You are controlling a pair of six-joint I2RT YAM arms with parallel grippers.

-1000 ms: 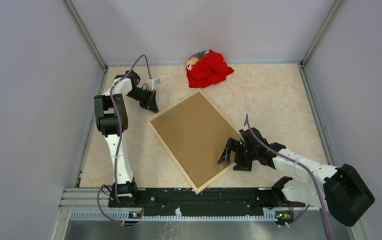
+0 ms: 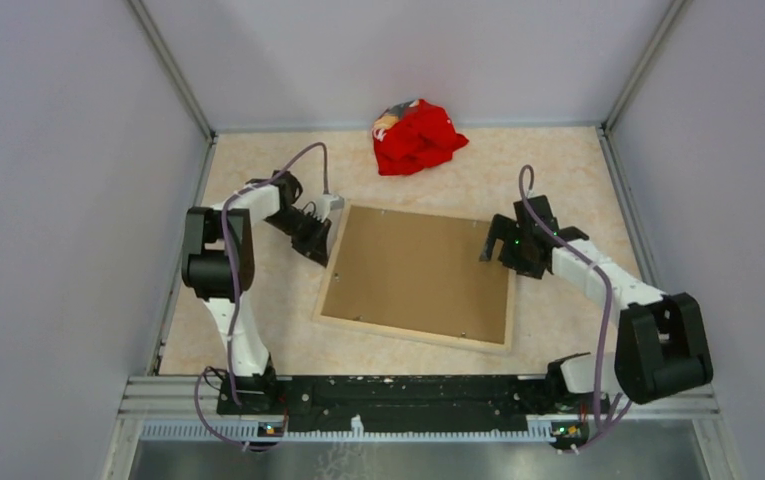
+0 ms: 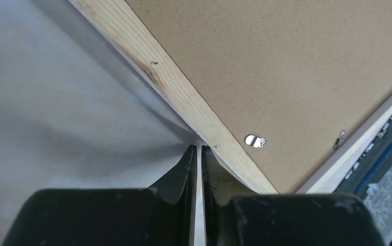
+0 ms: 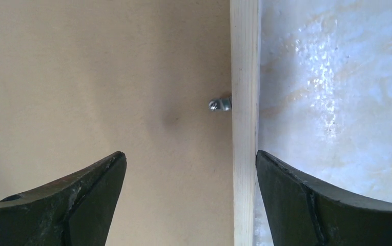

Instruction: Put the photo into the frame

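Note:
The wooden picture frame (image 2: 410, 334) lies flat, its brown backing board (image 2: 413, 270) and small metal clips (image 3: 255, 141) facing up. No separate photo shows. By the frame's left rail (image 3: 183, 97), my left gripper is open by only a narrow gap. Its right finger (image 3: 215, 184) is against or very close to the rail's outer side, and nothing sits between the fingers. Over the right rail (image 4: 245, 123) my right gripper stands wide open, one finger above the board and the other at the rail's outer side, apparently touching it.
A crumpled red cloth (image 2: 420, 138) lies at the back of the table. Bare tabletop (image 2: 258, 340) shows on both sides of the picture frame. A dark edge strip (image 2: 413, 400) runs close to its front.
The picture frame has turned counterclockwise and now lies nearly square to the table. My right gripper has moved back and right along with it; the left one has come forward and slightly right.

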